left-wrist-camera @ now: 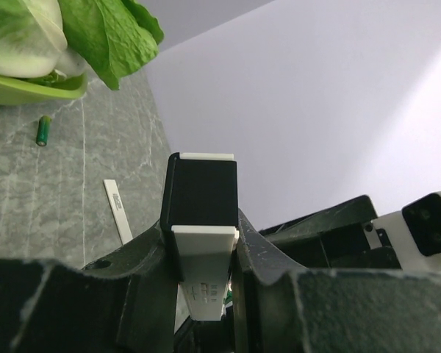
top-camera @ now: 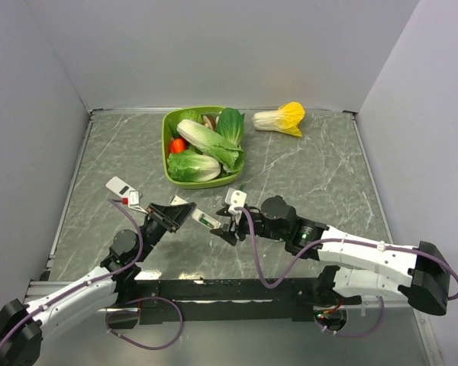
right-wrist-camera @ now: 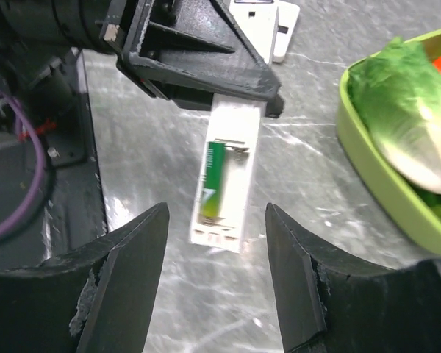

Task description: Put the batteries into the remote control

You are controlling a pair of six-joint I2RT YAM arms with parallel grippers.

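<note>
Above the table, my left gripper [top-camera: 185,211] is shut on the white remote control [right-wrist-camera: 239,187], whose open battery bay faces my right wrist camera. One green battery [right-wrist-camera: 213,176] lies in the left slot of that bay; the slot beside it looks empty. My right gripper stands open just off the remote's end, nothing between its fingers. On the table, in the left wrist view, a second green battery [left-wrist-camera: 42,130] lies near the basket. The long white strip [left-wrist-camera: 117,210], seemingly the battery cover, rests flat on the table.
A green basket [top-camera: 166,145] of vegetables stands behind the grippers. At the back right is a yellow-and-white vegetable [top-camera: 281,119]. Another white device [top-camera: 120,187] lies at the left. The table's right side [top-camera: 328,183] is largely clear.
</note>
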